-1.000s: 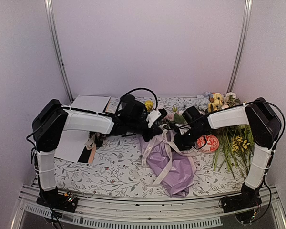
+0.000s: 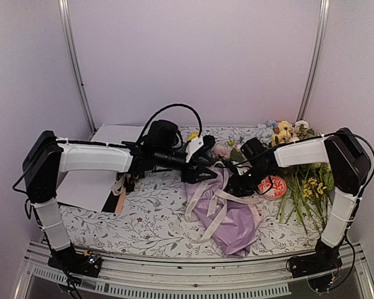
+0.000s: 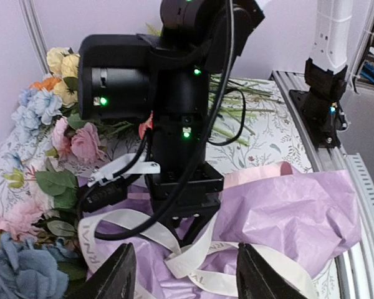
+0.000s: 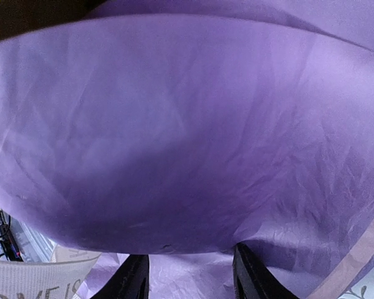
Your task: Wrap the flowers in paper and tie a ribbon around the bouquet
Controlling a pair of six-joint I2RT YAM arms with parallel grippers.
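Lavender wrapping paper lies at the table's centre with white ribbon looped over it and flowers behind. My left gripper is raised over the paper's upper left; in its wrist view both fingers are apart with nothing visible between them. My right gripper is low in the bundle at the paper's upper right, its fingers apart against the purple paper, with a ribbon at lower left. Whether paper lies between those fingers is unclear.
Yellow flowers and stems lie at the right beside a red round item. White boards lie at the left. The front left of the patterned table is clear.
My left arm has lifted and shifted slightly toward the front, away from the ribbon. The right arm and the paper have barely moved.
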